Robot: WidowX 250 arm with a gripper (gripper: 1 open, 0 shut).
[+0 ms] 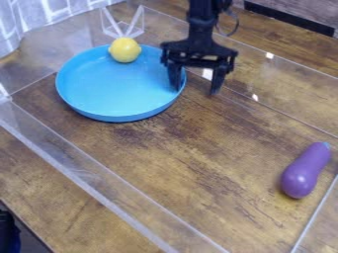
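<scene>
The black gripper (197,61) is at the top centre, pointing down beside the right rim of a blue round tray (117,87). Its fingers are spread apart, with nothing clearly between them. A yellow lemon (126,50) lies at the tray's back edge. A purple eggplant (303,172) lies at the right on the wooden table (185,183).
A small white wire-like object (122,22) stands behind the yellow lemon. The middle and front of the table are clear. Pale strips run along the left and right of the tabletop.
</scene>
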